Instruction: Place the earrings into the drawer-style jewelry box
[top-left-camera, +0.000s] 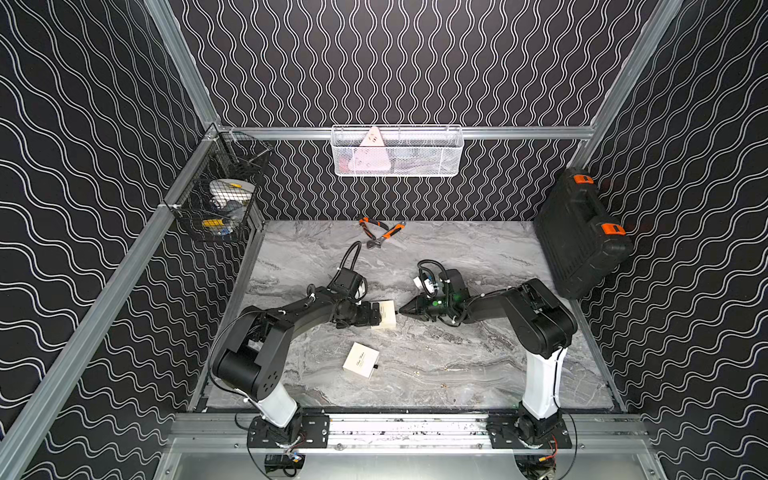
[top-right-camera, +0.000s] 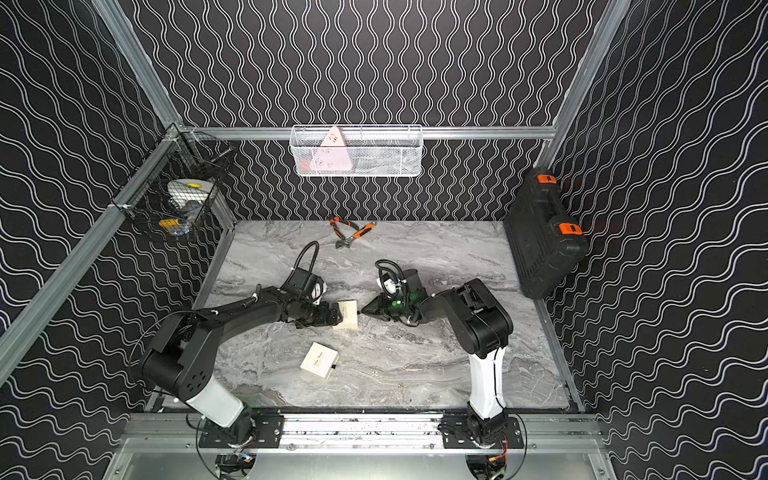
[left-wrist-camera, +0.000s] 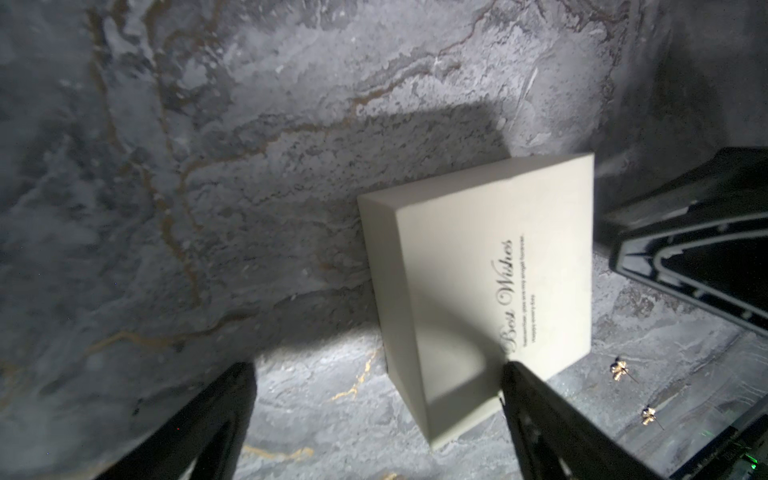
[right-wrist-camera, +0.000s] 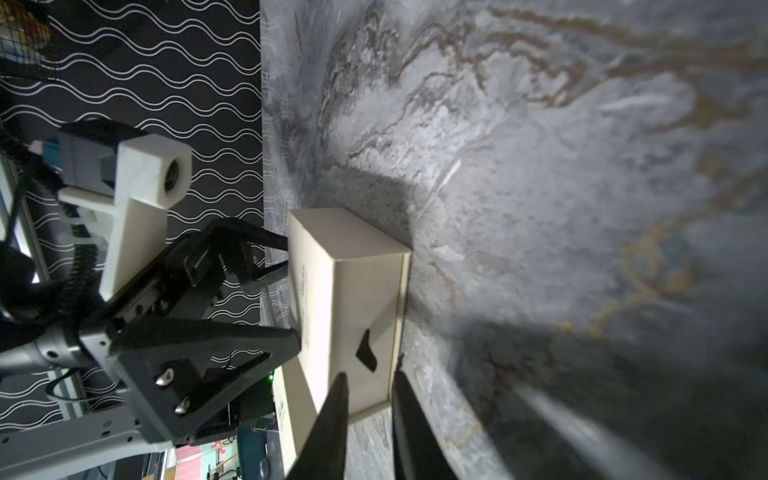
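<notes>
A cream jewelry box (top-left-camera: 386, 314) marked "Best Wishes" sits on the marble table, with a black pull tab (right-wrist-camera: 365, 352) on its drawer front. The drawer looks closed. My left gripper is open at the box's left; one finger overlaps a corner of the box in its wrist view. My right gripper is shut at the tab side, with nothing visible between its tips; they look just off the box, near the tab. Small gold earrings (left-wrist-camera: 618, 369) lie loose on the table to the front right of the box. A second cream box (top-left-camera: 361, 359) lies nearer the front.
Orange-handled pliers (top-left-camera: 381, 232) lie at the back. A black case (top-left-camera: 582, 232) leans at the right wall. The white wire basket (top-left-camera: 397, 152) and black wire basket (top-left-camera: 216, 196) hang above. Open table lies to the front right.
</notes>
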